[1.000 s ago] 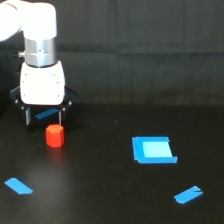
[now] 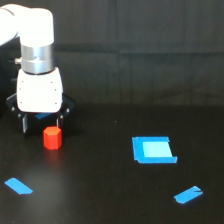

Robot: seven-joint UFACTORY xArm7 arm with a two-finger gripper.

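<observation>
A small red block [image 2: 52, 138] rests on the dark table at the left. Just above and behind it in the camera view hangs my white gripper [image 2: 42, 121], pointing down. Its dark fingers [image 2: 25, 123] are spread wide, and no object shows held between them. The right finger comes down close to the block's upper right edge; whether they touch I cannot tell.
Blue tape frames a pale square [image 2: 156, 149] on the table right of centre. Loose blue tape strips lie at the front left [image 2: 18, 186] and front right [image 2: 188, 194]. The table's middle is clear, with a dark curtain behind.
My gripper is slightly lower and a little further left. The red block appears shifted slightly left and nearer the camera. Less of the blue tape behind the gripper shows.
</observation>
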